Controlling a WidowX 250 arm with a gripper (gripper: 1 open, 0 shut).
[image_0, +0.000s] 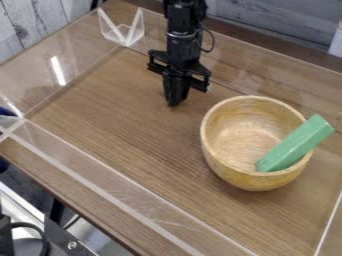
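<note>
My black gripper reaches down from the top centre to just left of and above the bowl, low over the wooden table. Its fingertips are dark and small, and I cannot tell whether they are open or shut or whether anything lies between them. A large beige bowl stands on the right, with a green oblong object leaning inside it over its right side.
A clear plastic V-shaped piece stands at the back left. A black cable or part lies at the lower left corner. The left and front of the table are mostly clear.
</note>
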